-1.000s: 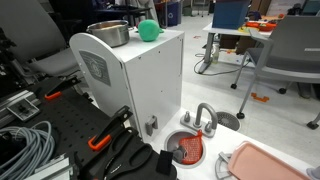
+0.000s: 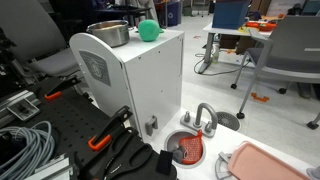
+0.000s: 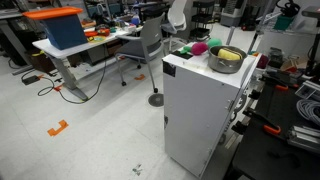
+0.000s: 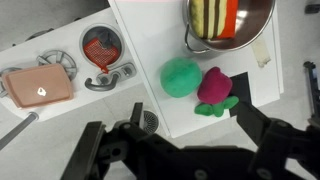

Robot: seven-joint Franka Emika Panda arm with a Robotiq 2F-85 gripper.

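Observation:
My gripper stands open in the wrist view, its two dark fingers wide apart with nothing between them. Just ahead of that gap lies a round green ball (image 4: 181,77) on the white cabinet top. Beside the ball is a magenta toy vegetable (image 4: 213,86) with green leaves, resting partly over a black square. A metal pot (image 4: 254,32) holds a yellow-and-brown piece and an orange-red piece. From exterior view 1, the pot (image 2: 109,34) and the green ball (image 2: 149,30) sit on top of the cabinet. Exterior view 2 shows yellow inside the pot (image 3: 225,63).
The tall white cabinet (image 2: 145,75) rises beside a dark tabletop with cables and tools. A small sink (image 2: 184,148) holds a red slotted utensil, with a curved faucet (image 2: 205,115) behind it. To its right is a pink plastic tray (image 2: 262,165). Open floor lies beyond the cabinet.

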